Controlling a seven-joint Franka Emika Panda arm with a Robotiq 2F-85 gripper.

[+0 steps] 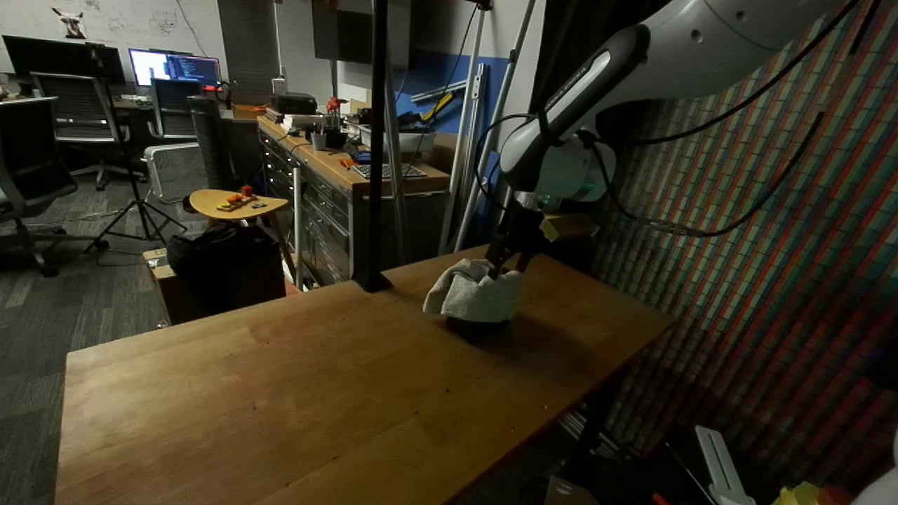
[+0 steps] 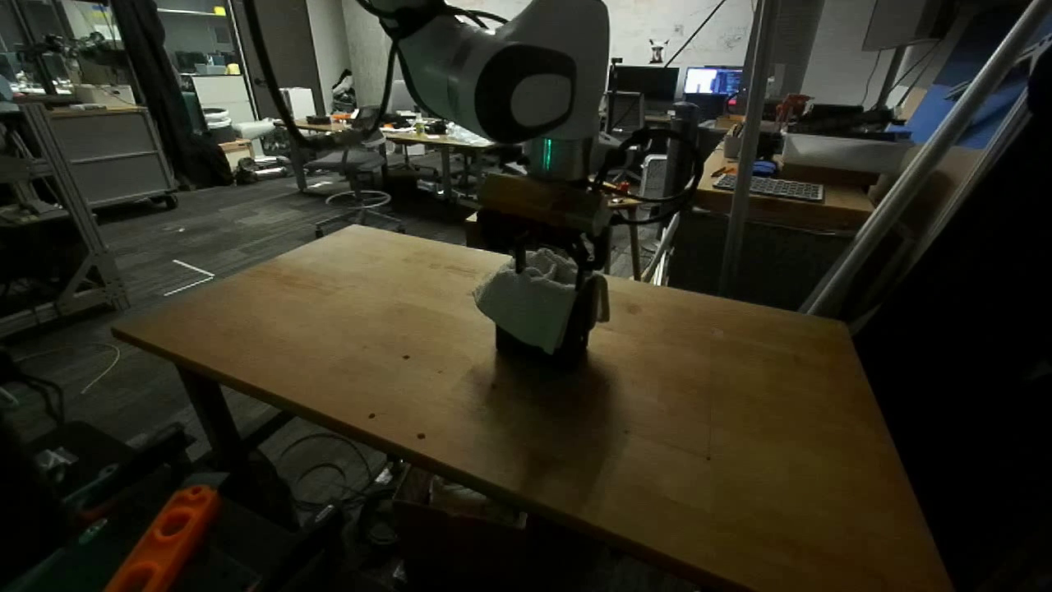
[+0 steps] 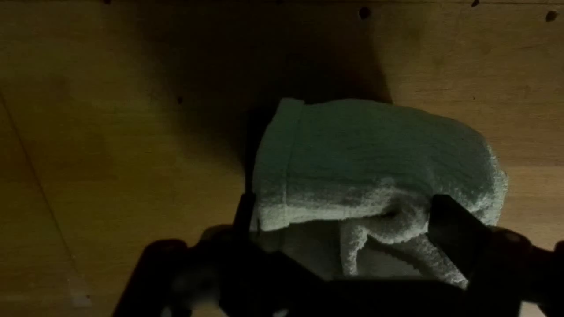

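Observation:
A light grey-white cloth [image 1: 478,292] lies draped and crumpled over a dark object [image 1: 478,328] on the wooden table. In exterior view 2 the cloth [image 2: 532,301] hangs over the sides of that dark base [image 2: 542,347], whose shape is mostly hidden. My gripper is open and points down at the cloth, its fingers [image 3: 244,214] spread wide. The wrist view shows folds of the cloth [image 3: 365,158] between and beyond the fingertips. Whether a finger touches the fabric is too dark to tell.
Bare tabletop [image 1: 278,395] stretches over most of the table, with its edges open on the sides. A dark upright post [image 1: 376,168] stands at the table's back edge. Metal poles [image 2: 927,168] rise beyond the table in exterior view 2.

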